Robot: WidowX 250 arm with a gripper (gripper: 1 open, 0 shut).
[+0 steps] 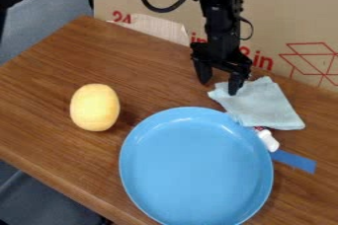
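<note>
My black gripper (218, 76) hangs at the back of the wooden table, open, its fingers low at the upper left edge of a light blue cloth (264, 109). In front of the cloth lies a blue plate (196, 165). A yellow oval object (95, 108) sits to the left of the plate.
A cardboard box (297, 37) stands along the back. A small white tube (267, 139) and a blue strip (294, 161) lie right of the plate, partly hidden. The table's left part (59, 66) is mostly clear, with a grey seat beyond its edge.
</note>
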